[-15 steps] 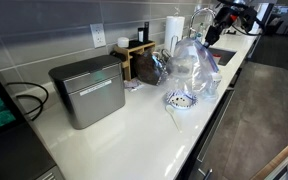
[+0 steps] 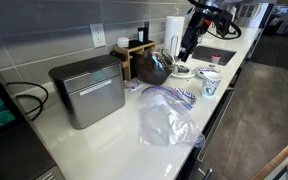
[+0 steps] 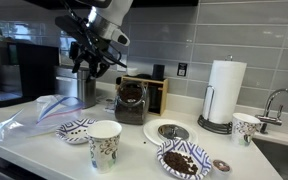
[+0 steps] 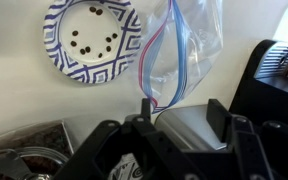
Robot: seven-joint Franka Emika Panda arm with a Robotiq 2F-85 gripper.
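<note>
A clear plastic bag (image 2: 167, 122) lies on the white counter in front of the grey bin. In the wrist view, the bag (image 4: 199, 35) spreads out beyond my gripper, its blue and reddish seal strips showing. My gripper (image 3: 84, 66) hangs above the counter, open, with nothing between its fingers. A blue-and-white patterned plate (image 4: 54, 35) with a few coffee beans on it sits beside the bag; in exterior view 2 the plate (image 3: 76, 124) is between the bag and a patterned cup (image 3: 104, 145).
A dark glass container (image 3: 131, 102) stands in front of a wooden rack. A patterned bowl of coffee (image 3: 164, 165), a white plate (image 3: 156, 132) and a paper towel roll (image 3: 224, 92) occupy the sink side. The grey bin (image 2: 92, 92) stands by the wall.
The bag hung from my gripper about a second ago. It has come across toward the grey bin and now lies on the counter, let go, with my gripper apart from it.
</note>
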